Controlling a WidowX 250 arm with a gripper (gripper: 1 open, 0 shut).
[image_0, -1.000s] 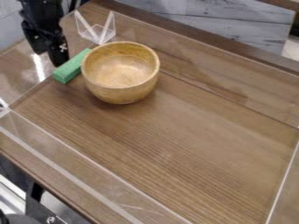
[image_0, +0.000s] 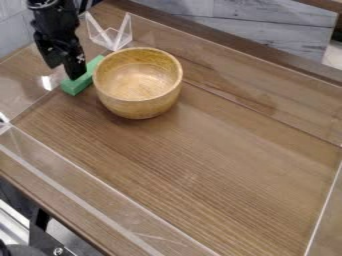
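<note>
My black gripper (image_0: 64, 50) is at the upper left, its fingers open over a green block (image_0: 78, 84) that lies on the wooden table (image_0: 227, 170). A tan wooden bowl (image_0: 139, 82) sits just right of the block and hides part of it from view or touches it; I cannot tell which.
A clear, angular plastic-like object (image_0: 110, 30) stands at the back left, behind the block. A grey board (image_0: 267, 25) runs along the back edge. The right and front of the table are clear.
My gripper has moved right, toward the green block and bowl. The block and bowl look unmoved.
</note>
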